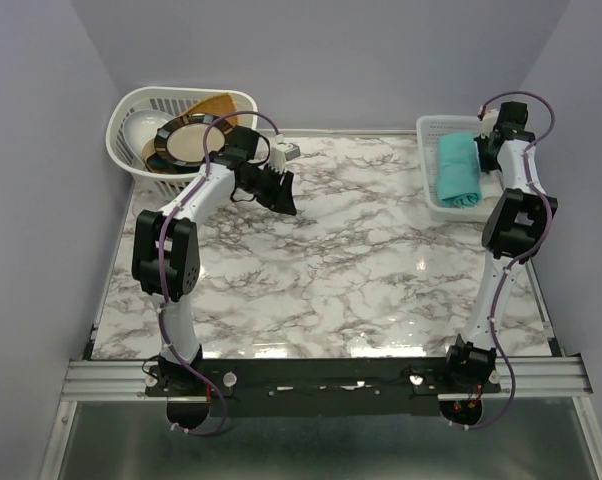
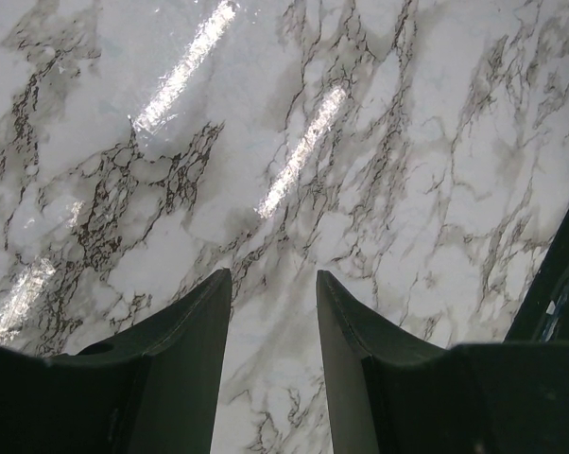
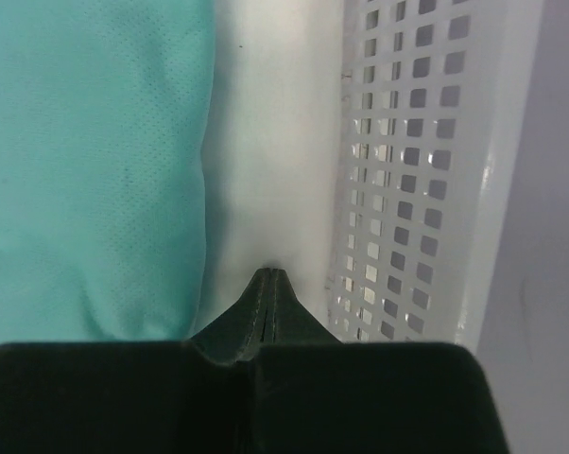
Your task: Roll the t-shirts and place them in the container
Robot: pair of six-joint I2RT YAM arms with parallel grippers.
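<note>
A folded turquoise shirt [image 1: 456,170] [image 3: 81,161] lies in the white perforated basket [image 1: 433,205] [image 3: 488,189] at the back right. My right gripper [image 1: 488,150] is shut with nothing showing between its fingers; it points down into the basket at the bare strip between the shirt and the right wall. My left gripper [image 1: 283,198] stands open over the empty marble table, its fingers apart with nothing between them.
A white basket [image 1: 126,100] of plates and dishes stands at the back left, behind the left arm. The marble table [image 1: 351,270] is clear in the middle and front.
</note>
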